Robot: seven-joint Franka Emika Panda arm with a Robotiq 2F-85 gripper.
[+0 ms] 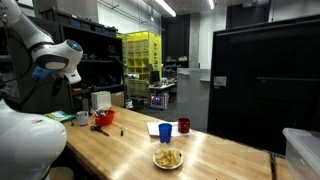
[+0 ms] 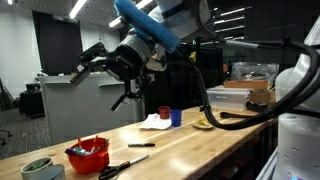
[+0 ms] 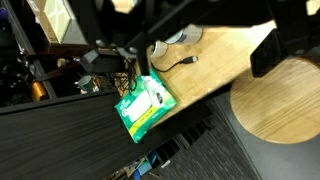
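Observation:
High at the left end of the table, my gripper [image 2: 101,87] hangs in the air with its fingers apart, and nothing shows between them. Below it in the second exterior view is a red bowl [image 2: 88,157] with things inside, beside black-handled scissors [image 2: 122,168] and a dark marker [image 2: 141,145]. Farther along the wooden table stand a blue cup [image 1: 165,131] and a red cup [image 1: 183,126]. A plate [image 1: 167,165] of yellowish food lies nearer the middle. Dark fingers [image 3: 268,55] frame the wrist view, well above the surfaces.
A white cloth or paper [image 1: 153,128] lies near the cups. The wrist view shows a green and white package [image 3: 146,106] by the table edge and a black cable [image 3: 180,65]. A pale container [image 2: 37,168] stands left of the bowl. The table's front is mostly clear.

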